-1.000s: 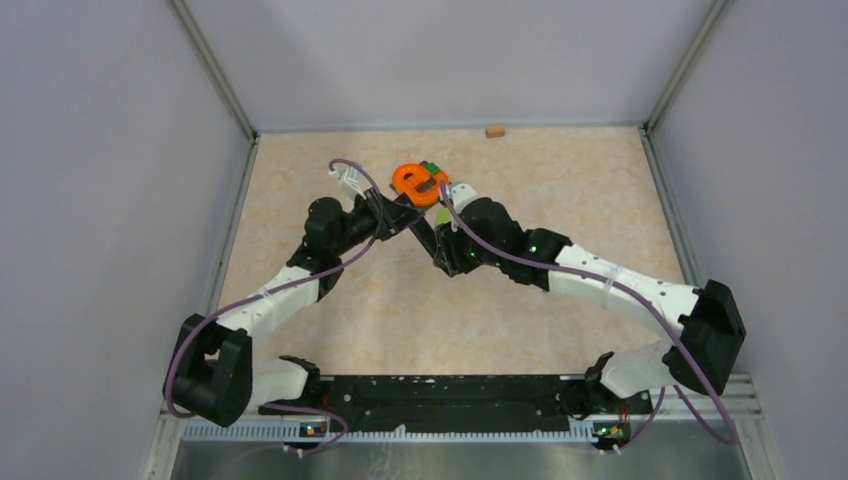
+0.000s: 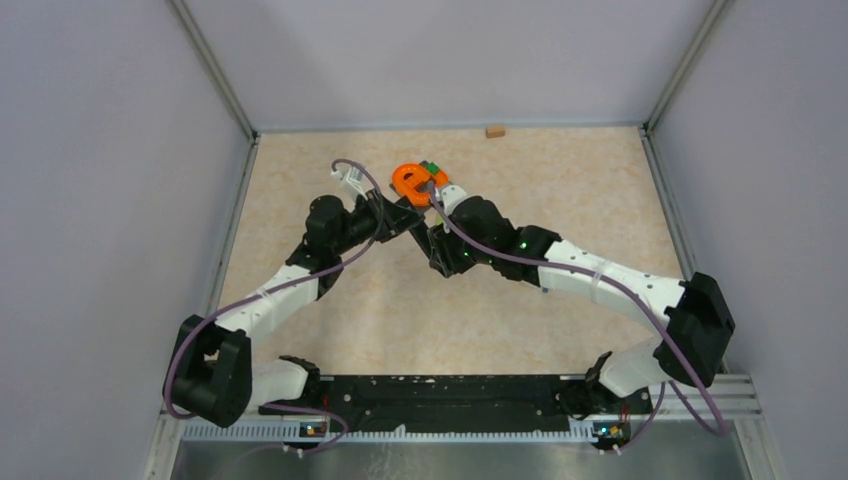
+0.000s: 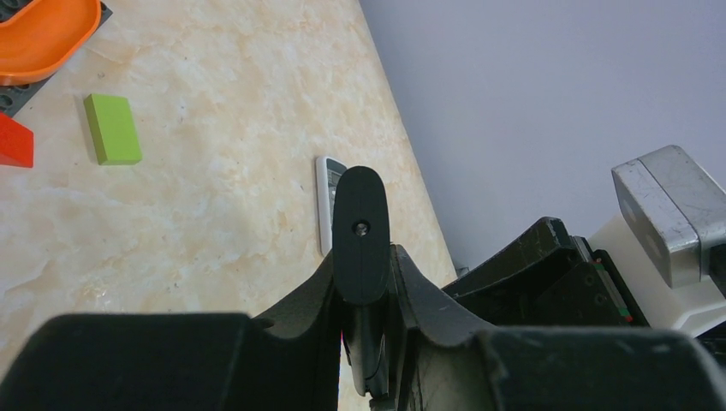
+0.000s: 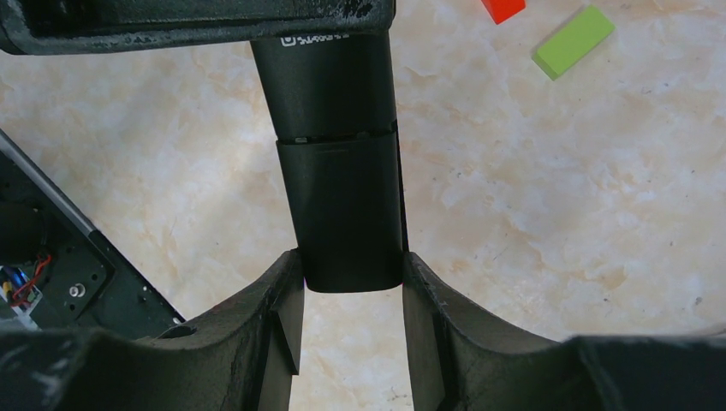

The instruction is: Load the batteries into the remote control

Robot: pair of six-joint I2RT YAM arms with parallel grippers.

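Observation:
The black remote control [image 2: 420,238] hangs above the middle of the table between both grippers. My left gripper [image 2: 399,217] is shut on its upper part; in the left wrist view the remote [image 3: 360,231] stands end-on between the fingers. My right gripper is shut on the other end, which has a black cover panel [image 4: 342,210] with a seam across it. Whether that panel has slid cannot be told. No battery can be clearly made out.
Behind the grippers lie an orange tray [image 2: 410,170], a green block [image 3: 111,128] and a red block [image 3: 12,141]. A small silver-rimmed item [image 3: 325,197] and a wooden block [image 2: 495,131] are also on the table.
My right gripper and arm have shifted slightly left in the top view. The left arm looks unchanged.

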